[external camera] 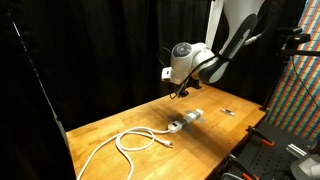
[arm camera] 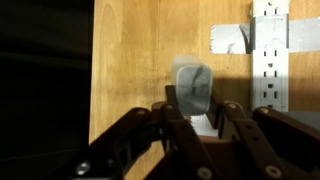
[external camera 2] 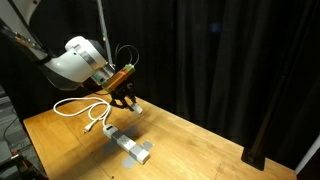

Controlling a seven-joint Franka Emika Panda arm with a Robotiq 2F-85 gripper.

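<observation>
My gripper is shut on a small whitish block [arm camera: 193,80], perhaps a plug or adapter; its exact kind is unclear. In the second exterior view the block [external camera 2: 137,108] shows pale beside the dark fingers, held above the table. A white power strip [arm camera: 270,65] with a row of sockets lies to the right of the gripper in the wrist view, and the block is apart from it. From the first exterior view, the strip [external camera: 185,121] lies below and near the raised gripper [external camera: 178,89].
Grey tape [arm camera: 230,39] crosses the strip onto the wooden table [external camera: 100,130]. A white cord [external camera: 125,143] loops over the table's left part, in the first exterior view. Black curtains [external camera 2: 210,60] hang behind. The table's right side is clear in the second exterior view.
</observation>
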